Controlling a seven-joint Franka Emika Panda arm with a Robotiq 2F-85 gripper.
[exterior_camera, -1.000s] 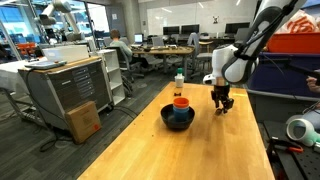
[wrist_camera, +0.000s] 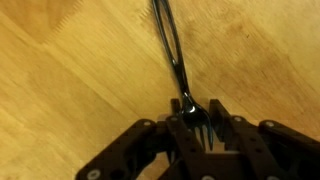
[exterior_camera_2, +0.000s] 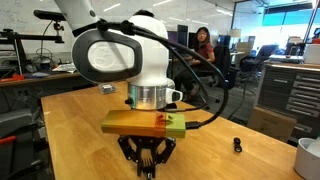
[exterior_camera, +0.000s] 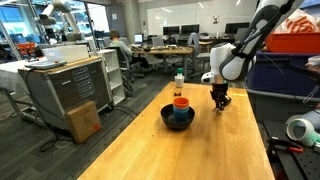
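In the wrist view, a dark fork with a long slotted handle (wrist_camera: 173, 48) runs from the top edge down to my gripper. The gripper is shut on the fork's near end, close over the wooden table (wrist_camera: 80, 70). Exterior view 1 has the gripper (exterior_camera: 220, 104) low at the table's far right part, with the fork too small to make out. Exterior view 2 shows the gripper (exterior_camera_2: 148, 165) pointing down at the tabletop, its fingertips near the bottom edge.
A black bowl (exterior_camera: 178, 118) with a red and blue stack of cups (exterior_camera: 181, 103) stands left of the arm. Behind it is a bottle (exterior_camera: 179, 77). A small black item (exterior_camera_2: 237, 145) and a white cup (exterior_camera_2: 308, 158) lie to the right in exterior view 2. The table's front is clear.
Over the last second the arm and gripper have stayed nearly in place, low over the table. The bowl and cups have not moved.
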